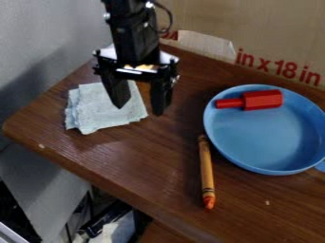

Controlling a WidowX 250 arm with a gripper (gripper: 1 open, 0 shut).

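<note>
My black gripper hangs open over the right part of a folded pale cloth on the wooden table's left side; whether its fingers touch the cloth I cannot tell. An orange crayon lies lengthwise on the table right of the cloth. A blue pan on the right holds a red rolling-pin-like object near its back rim. Something yellow is partly hidden behind the gripper.
The wooden table is clear at the front middle. A cardboard panel stands at the back, and a grey wall is at the left, beyond the table's edge.
</note>
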